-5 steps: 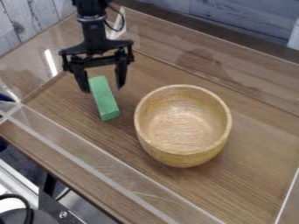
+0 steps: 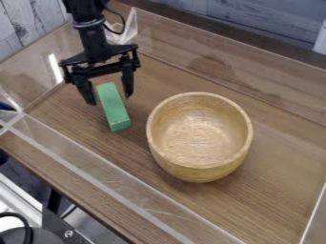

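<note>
A green rectangular block [image 2: 112,110] lies on the wooden table. The black gripper [image 2: 110,93] is lowered over it, with its fingers reaching down on either side of the block's far end. Whether the fingers touch the block is too small to tell. To the right stands a large, light wooden bowl [image 2: 197,133], empty and apart from the block.
The table [image 2: 254,76] is bare at the back right and along the front. A clear strip [image 2: 192,217] runs along its near edge. A black cable [image 2: 15,229] shows at the lower left.
The gripper has moved slightly left at the block's far end. The block and bowl look unmoved.
</note>
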